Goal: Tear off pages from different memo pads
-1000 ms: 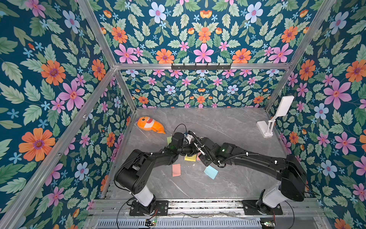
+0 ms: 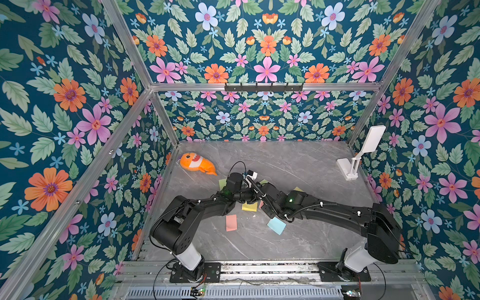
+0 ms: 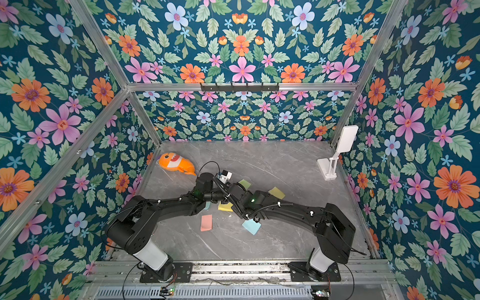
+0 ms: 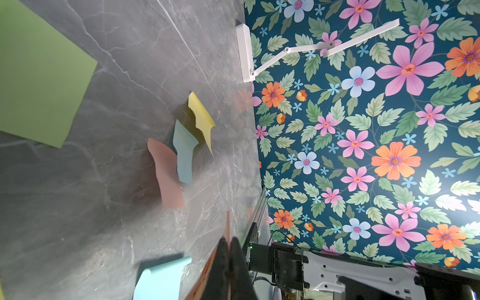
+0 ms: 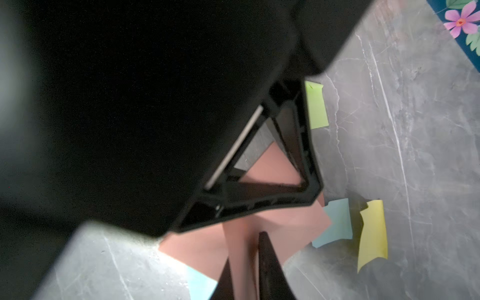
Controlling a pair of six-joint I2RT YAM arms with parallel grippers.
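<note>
A pink memo pad is held up between the two arms. My left gripper is shut on it, and a thin pink edge shows at its fingertips in the left wrist view. In the right wrist view, the left gripper's black frame crosses in front of the pad. My right gripper stands partly open around a raised pink strip of page, its fingers apart. From above, the arms meet over a yellow pad and hide both sets of fingertips.
Curled loose pages, pink, blue and yellow, lie on the table. Around the arms are a pink sheet, a light blue sheet and green sheets. An orange toy and white lamp stand farther off.
My right gripper and forearm have shifted and turned slightly at the meeting point. The left arm stays almost still; the sheets on the table have not moved.
</note>
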